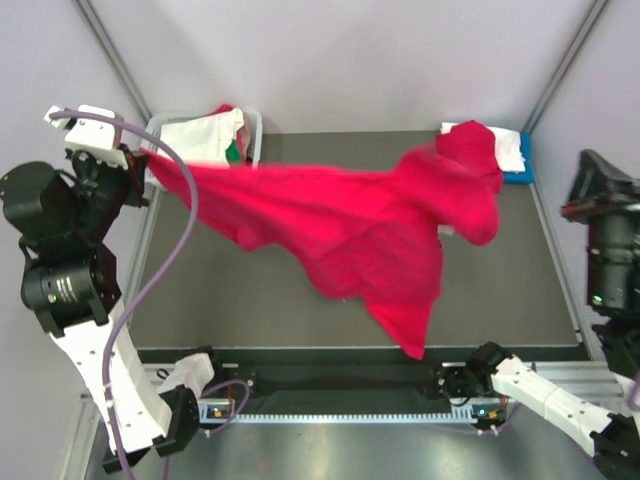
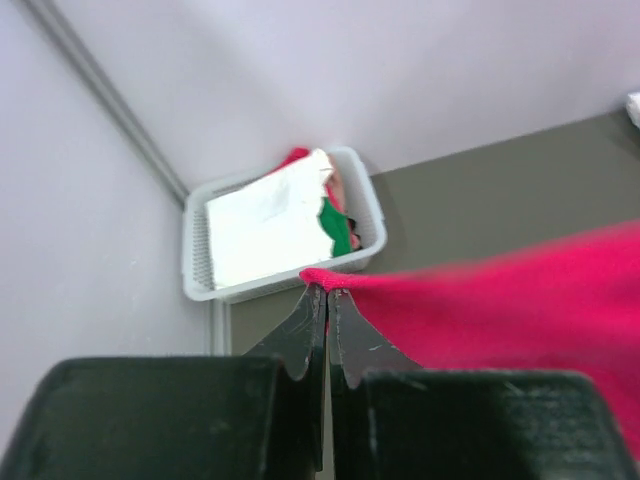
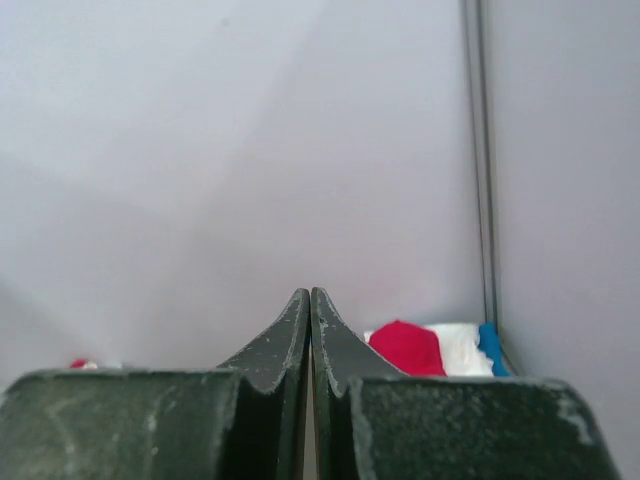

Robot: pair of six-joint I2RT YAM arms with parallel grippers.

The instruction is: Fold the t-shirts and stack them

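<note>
A large red shirt (image 1: pixel 350 225) is stretched across the table, its upper left end lifted and its right side loose and blurred. My left gripper is shut on one corner of that red shirt, raised high at the left. My right gripper is shut, with nothing showing between its fingers; in the top view its arm (image 1: pixel 610 240) is at the far right edge, apart from the shirt. At the back right a white folded shirt (image 1: pixel 508 148) lies partly hidden by the loose end of the red one (image 3: pixel 410 346).
A light plastic basket (image 2: pixel 373 215) with white, red and green cloth stands at the back left. Something blue (image 1: pixel 519 172) lies under or beside the white shirt, close to the right wall (image 1: pixel 600 110). Bare table (image 1: pixel 240 315) shows at the front left and right.
</note>
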